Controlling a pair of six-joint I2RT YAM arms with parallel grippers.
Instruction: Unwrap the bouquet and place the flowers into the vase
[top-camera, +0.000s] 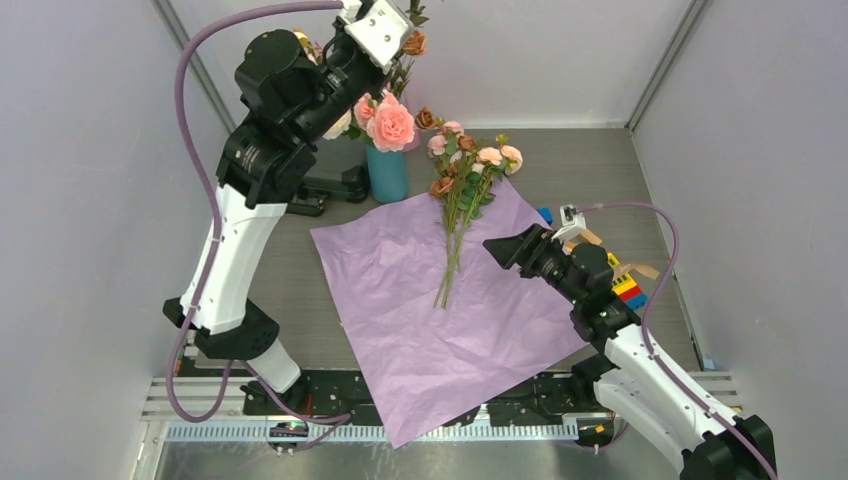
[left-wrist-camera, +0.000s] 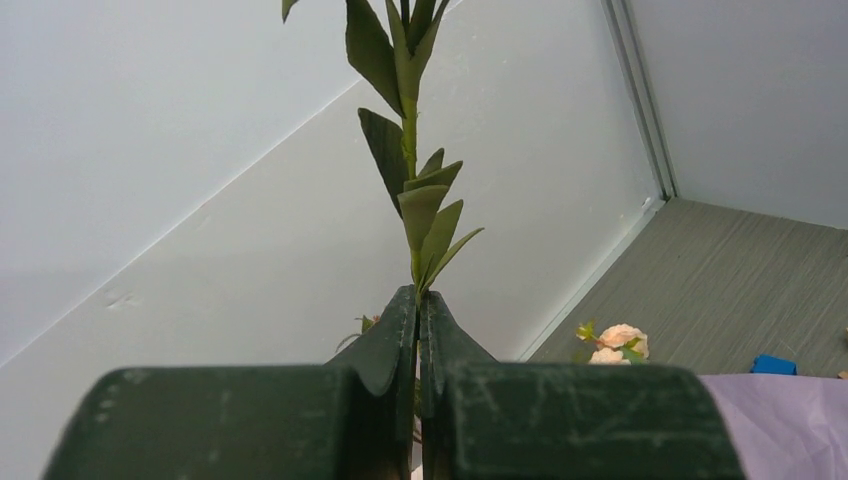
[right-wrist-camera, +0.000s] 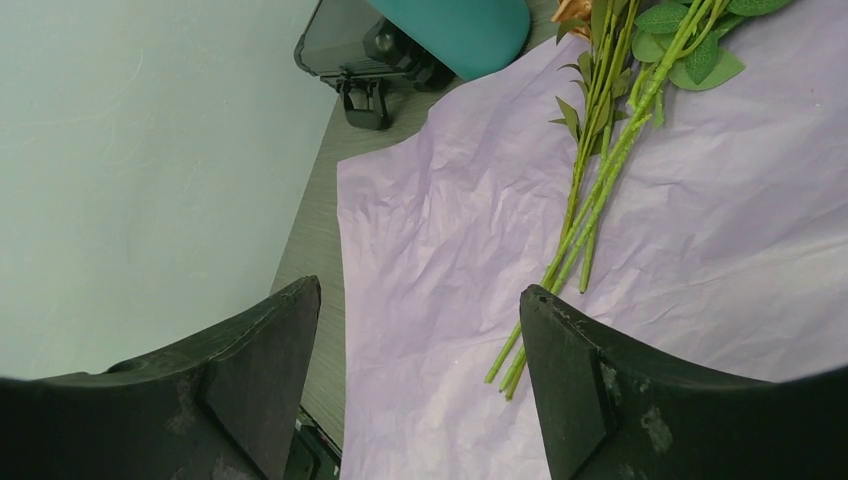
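My left gripper is shut on a thin flower stem; the green leaves (left-wrist-camera: 432, 215) rise above its fingertips, and the bloom is out of the left wrist view. Below that arm in the top view, the teal vase (top-camera: 388, 176) stands upright, holding a large pink rose (top-camera: 391, 127) and other flowers partly covered by the arm. Several more flowers (top-camera: 458, 185) lie on the lilac sheet (top-camera: 400, 300), stems toward the front. To the right of these stems my right gripper hangs open over the sheet, with nothing held between its fingers.
Behind the left arm, beside the vase, is a dark case (right-wrist-camera: 345, 60). Colourful blocks (top-camera: 628, 288) lie near the right arm. Walls close off both sides and the back; bare table (top-camera: 580, 165) shows at the back right.
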